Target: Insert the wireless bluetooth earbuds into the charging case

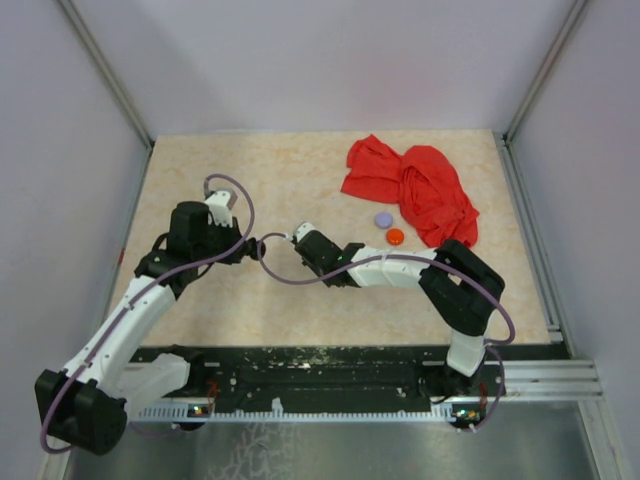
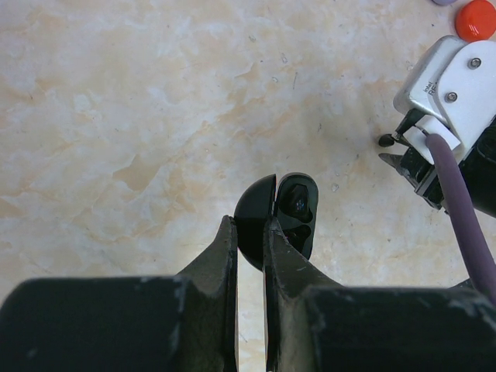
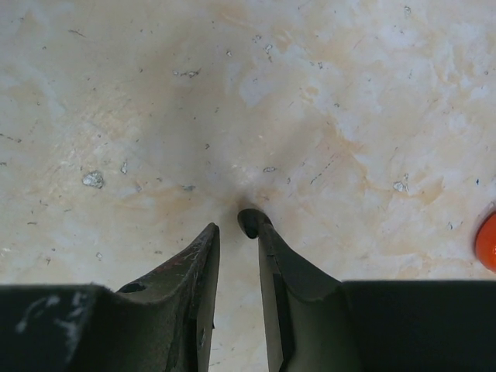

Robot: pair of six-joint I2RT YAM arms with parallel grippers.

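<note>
My left gripper is shut on the black charging case (image 2: 254, 201), whose lid stands open with two dark wells showing in the left wrist view. A small black earbud lies on the table at the fingertips of my right gripper, which is part open just over it; in the left wrist view the earbud (image 2: 385, 140) is beside that gripper. Whether the fingers touch it I cannot tell.
An orange round object (image 1: 395, 236) and a lilac one (image 1: 383, 220) lie behind the right arm. A crumpled red cloth (image 1: 430, 190) covers the back right. The table's left front is clear.
</note>
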